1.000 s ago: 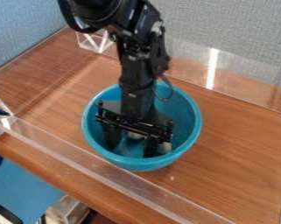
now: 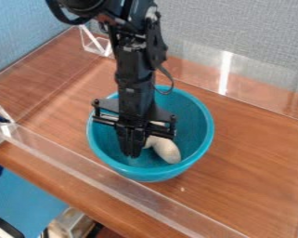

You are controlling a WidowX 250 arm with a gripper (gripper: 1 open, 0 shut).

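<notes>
A black gripper (image 2: 131,149) reaches down into a teal bowl (image 2: 195,125) on the wooden counter, its fingers low inside the bowl's left half. A pale, rounded object (image 2: 166,149) lies in the bowl just right of the fingertips, partly behind the gripper. The fingers look close together, and I see nothing held between them.
The wooden counter (image 2: 244,172) is clear to the right of the bowl. A clear plastic barrier runs along the front edge, with another along the back. Dark blue items sit at the left edge, and metal parts lie below at lower left.
The gripper has risen a little and shifted left within the bowl, leaving more of the pale object in view. The bowl has stayed in place.
</notes>
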